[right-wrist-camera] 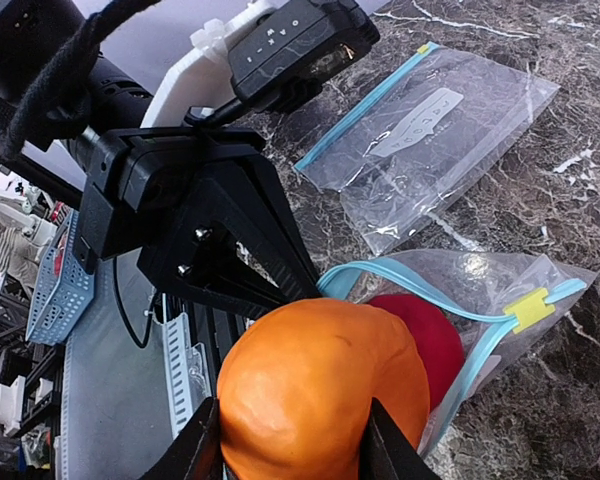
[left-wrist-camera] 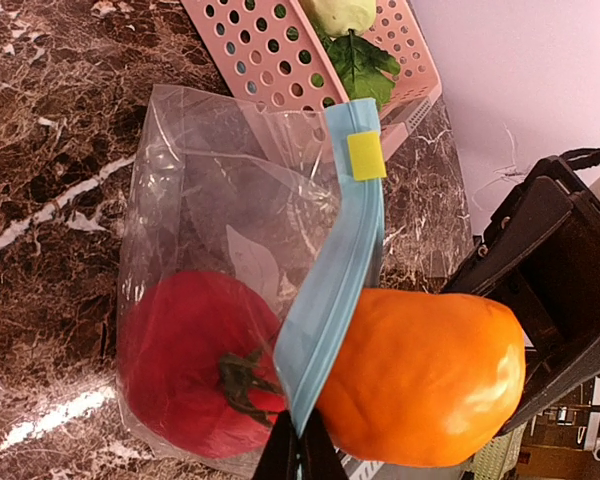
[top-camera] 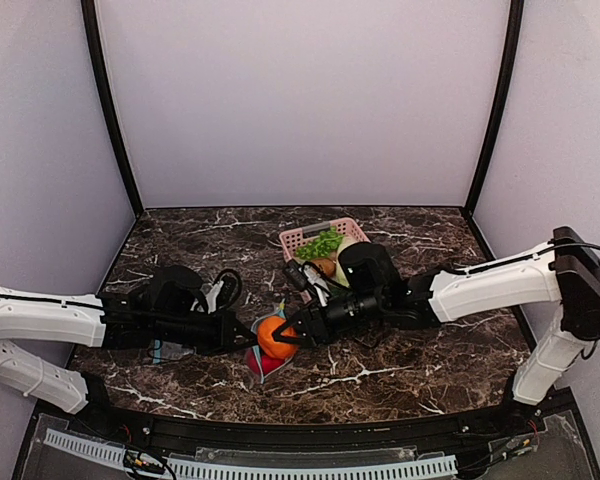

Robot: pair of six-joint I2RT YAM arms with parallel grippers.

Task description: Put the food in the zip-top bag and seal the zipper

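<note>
A clear zip top bag point(left-wrist-camera: 230, 190) with a light blue zipper strip and yellow tab stands open on the table. Inside it sits a red round food item point(left-wrist-camera: 195, 360). My left gripper is shut on the edge of the bag's blue strip. An orange bell-pepper-like food item point(right-wrist-camera: 310, 385) is held between the fingers of my right gripper point(top-camera: 298, 335), right at the bag's mouth. In the left wrist view the orange item point(left-wrist-camera: 430, 375) is beside the blue strip, partly behind it. Its lower side is hidden.
Behind the bag stands a pink basket point(top-camera: 292, 238) with green leaves point(top-camera: 323, 244) and other food. A second clear bag point(right-wrist-camera: 420, 135) lies flat on the table, beyond the left gripper in the right wrist view. The front right of the table is clear.
</note>
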